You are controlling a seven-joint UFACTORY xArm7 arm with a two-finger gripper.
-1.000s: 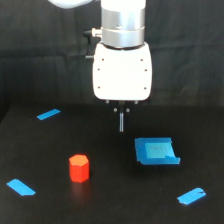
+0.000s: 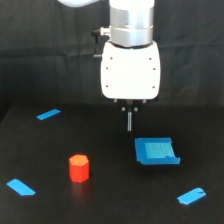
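Note:
My gripper (image 2: 129,128) hangs from the white arm above the dark table, near the middle of the camera view. Its fingers appear as one thin grey line pointing down, too small to tell whether they are apart or together. No object shows at their tips. An orange-red hexagonal block (image 2: 79,168) stands on the table, left of the gripper and nearer the camera. To the right of the gripper lies a shallow blue tray (image 2: 142,146), with a paler blue area inside it. Both stand clear of the gripper.
Blue tape strips lie flat at the far left (image 2: 48,114), the near left (image 2: 20,187) and the near right (image 2: 191,196). Bare black table lies between the block and the tray. A dark curtain (image 2: 40,60) hangs behind.
The arm and gripper have shifted a little to the right, closer to the blue tray. The block, tray and tape strips have stayed in place.

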